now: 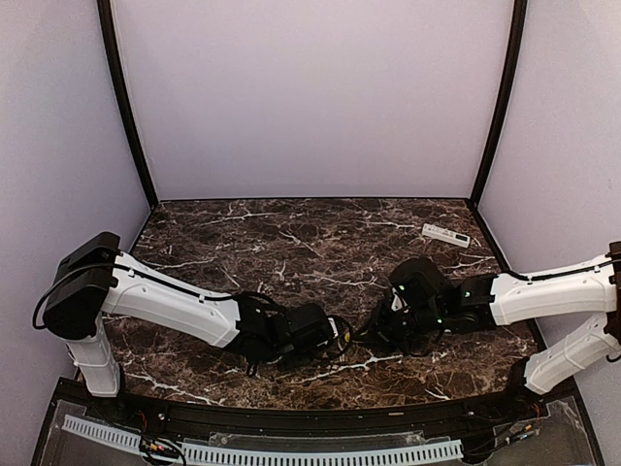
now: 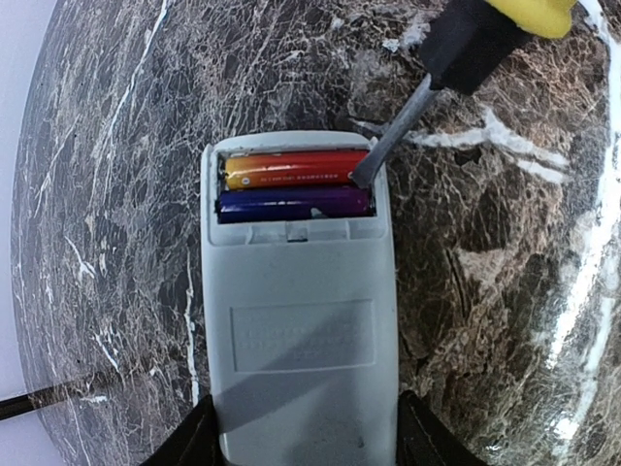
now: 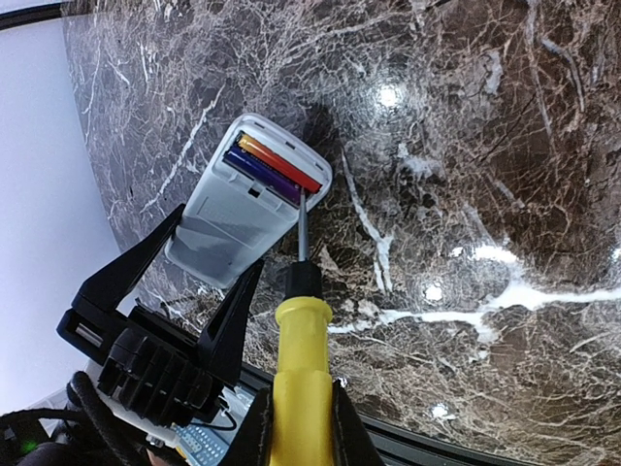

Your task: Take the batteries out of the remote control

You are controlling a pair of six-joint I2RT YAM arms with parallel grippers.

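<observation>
In the left wrist view a white remote control [image 2: 301,282] lies back side up, its battery bay uncovered. An orange-red battery [image 2: 291,169] and a purple battery [image 2: 281,204] sit side by side in the bay. My left gripper is shut on the remote's lower sides. My right gripper is shut on the yellow handle of a screwdriver [image 3: 304,354]. The screwdriver's thin metal tip is at the right end of the bay, by the ends of both batteries; whether it wedges under one cannot be told.
A white oblong object [image 1: 446,235] lies at the back right of the dark marbled table [image 1: 281,233]. The table's back half is otherwise clear. Both arms meet closely near the front middle.
</observation>
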